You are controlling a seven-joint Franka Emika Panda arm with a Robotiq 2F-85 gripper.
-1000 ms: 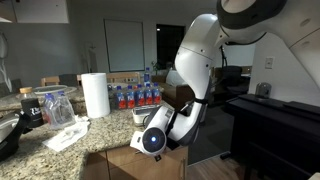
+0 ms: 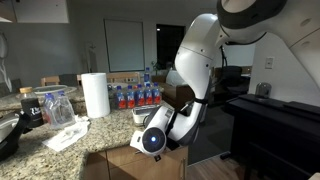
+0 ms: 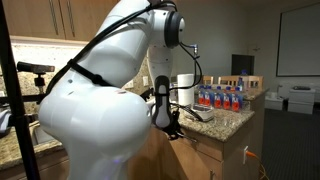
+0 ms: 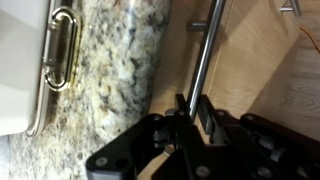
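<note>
A slim metal bar handle (image 4: 207,55) runs along a wooden drawer or cabinet front (image 4: 240,75) below the counter edge. At the handle's near end, my gripper is shut on the bar, its black fingertips on either side. From outside, the gripper (image 3: 177,134) shows low against the wooden front, just under the countertop. In the first exterior view the arm's wrist hides most of the grip.
The granite counter (image 2: 108,132) carries a paper towel roll (image 2: 95,95), several blue-labelled bottles (image 2: 138,97), a clear pitcher (image 2: 58,108) and a dark bottle (image 2: 31,107). A white container with a metal clasp (image 4: 28,65) sits near the counter edge.
</note>
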